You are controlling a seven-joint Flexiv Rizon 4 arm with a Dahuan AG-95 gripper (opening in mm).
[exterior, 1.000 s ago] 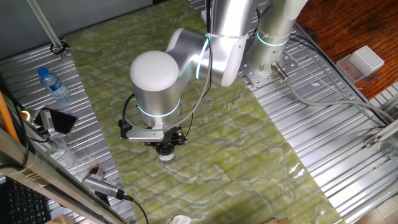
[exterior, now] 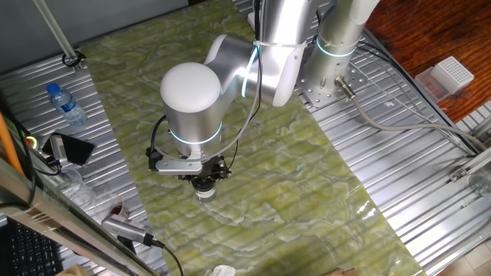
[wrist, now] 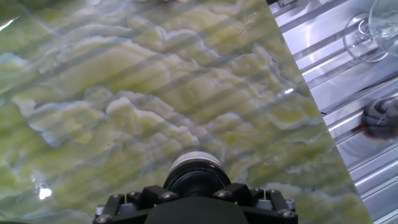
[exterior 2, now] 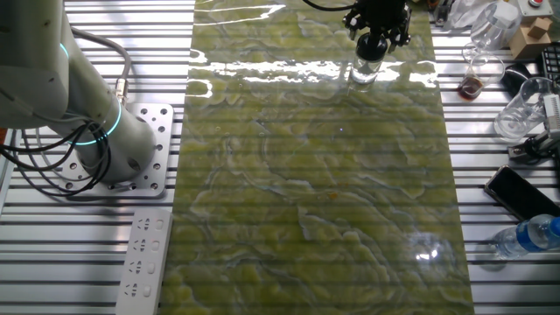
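Observation:
In exterior view 1 my gripper (exterior: 205, 182) points down over the green marbled sheet, left of the arm's base. A small round piece (exterior: 205, 195), black above and pale below, shows at its tips. From exterior view 2 the gripper (exterior 2: 376, 26) is at the top edge, with a clear or shiny body (exterior 2: 366, 70) under a black top; glare hides whether it touches the sheet. In the wrist view the black piece with a white rim (wrist: 196, 157) lies between the dark finger linkages of the gripper. Whether the fingers press on it cannot be made out.
Beside the sheet lie a water bottle (exterior: 67, 106), a black phone (exterior: 70, 149), clear glasses (exterior 2: 523, 109) and a small glass with dark liquid (exterior 2: 471, 86). A white power strip (exterior 2: 144, 262) sits near the base. Most of the green sheet (exterior 2: 315, 192) is clear.

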